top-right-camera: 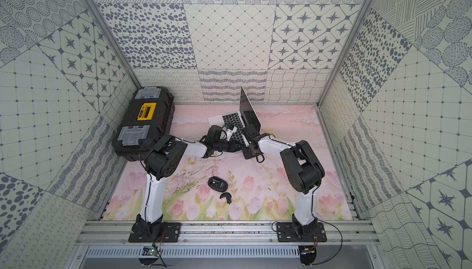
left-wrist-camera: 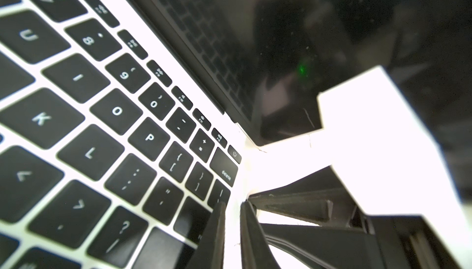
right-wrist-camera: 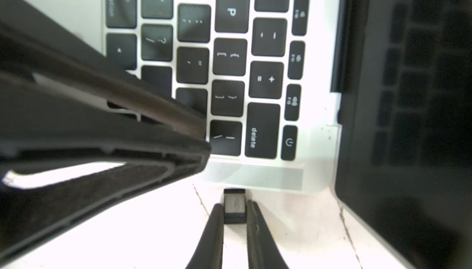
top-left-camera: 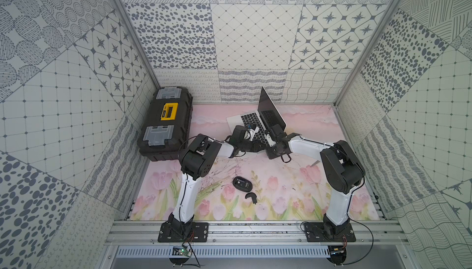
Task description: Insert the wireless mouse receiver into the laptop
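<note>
The open laptop (top-left-camera: 252,122) stands at the back of the table, keyboard and hinge corner filling both wrist views. A small black receiver with a grey metal part (right-wrist-camera: 235,204) is pinched between the fingertips of my right gripper, in line with the laptop's side edge. Its front end lies right by that edge, below the delete key (right-wrist-camera: 262,130); whether they touch I cannot tell. My left gripper is closed to a narrow gap on the laptop's side margin, near the delete key. The port itself is hidden from view.
A black mouse (top-left-camera: 242,184) and a loose dark curved cover (top-left-camera: 251,197) lie at the front. A black toolbox (top-left-camera: 167,121) occupies the left side. Both grippers work close together, the left fingers (right-wrist-camera: 189,148) showing near the receiver. Free table lies to the right.
</note>
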